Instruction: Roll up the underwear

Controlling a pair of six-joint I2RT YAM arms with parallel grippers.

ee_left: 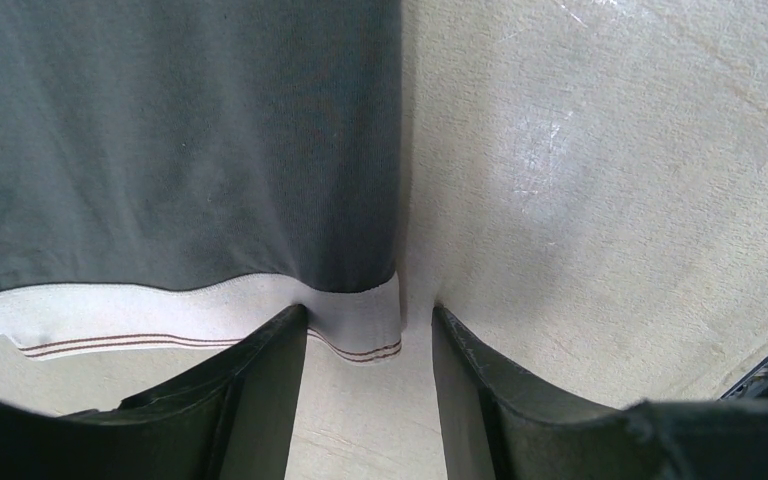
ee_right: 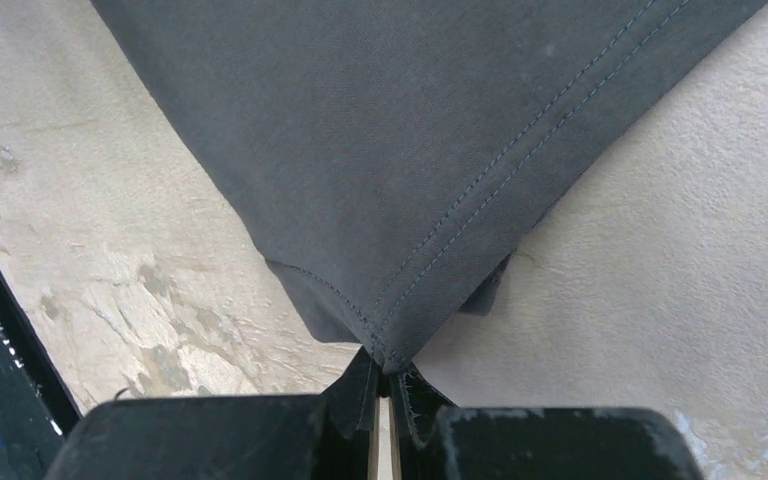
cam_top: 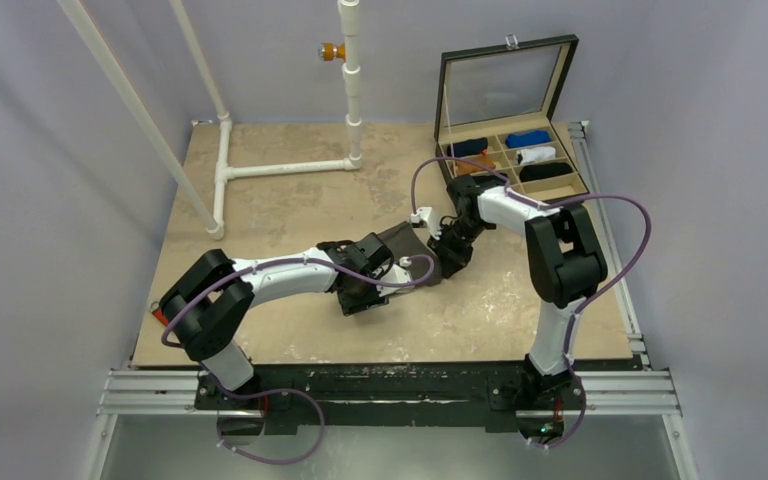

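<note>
Spread on the table, the dark grey underwear [cam_top: 403, 241] lies between the two arms and is partly hidden by them. In the left wrist view, its white waistband [ee_left: 150, 312] with thin dark stripes runs to a folded edge. My left gripper is part open there, one finger over the band and the other on the bare-table side, the band's end between them. In the right wrist view, the grey cloth [ee_right: 360, 170] narrows to a corner at my right gripper, whose fingertips are shut on that tip. A lower layer peeks out beneath the corner.
An open box [cam_top: 552, 188] with rolled cloths in its compartments stands at the back right, lid up. White pipes [cam_top: 285, 169] form a frame at the back left. The table front [cam_top: 420, 335] is clear.
</note>
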